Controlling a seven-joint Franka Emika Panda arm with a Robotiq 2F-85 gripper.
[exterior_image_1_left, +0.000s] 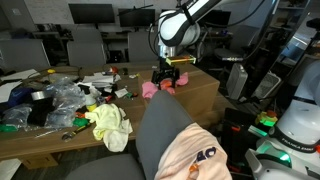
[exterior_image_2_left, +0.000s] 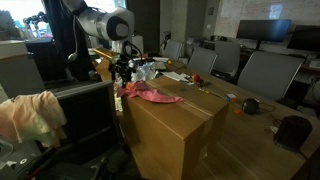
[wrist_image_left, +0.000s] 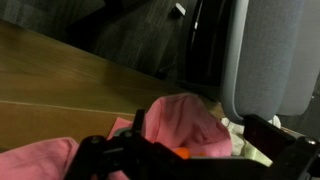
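Note:
A pink cloth lies crumpled near the edge of the wooden table. My gripper points down, low over this cloth, with its fingers apart. From the other side, the gripper shows at the table's corner, above one end of the cloth. In the wrist view, pink folds of cloth rise between the spread fingers of the gripper. A small orange patch shows there too; what it belongs to is unclear. Whether the fingertips touch the cloth cannot be told.
A dark chair back stands close to the table edge, and in the wrist view the chair is near the right finger. A peach cloth hangs over a chair. A pale yellow cloth and clutter cover the table's left part.

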